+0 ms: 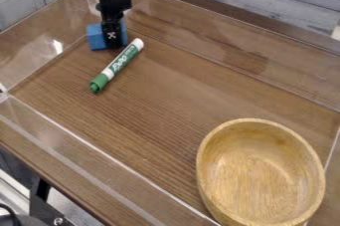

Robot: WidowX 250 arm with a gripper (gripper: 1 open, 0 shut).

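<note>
My black gripper is at the upper left, lowered onto a small blue block, its fingers over and around the block; whether they close on it is hard to tell at this size. A green-and-white marker lies diagonally just below and right of the block.
A large yellow bowl sits at the lower right of the wooden table. The middle and upper right of the table are clear. The table's left edge runs along the lower left.
</note>
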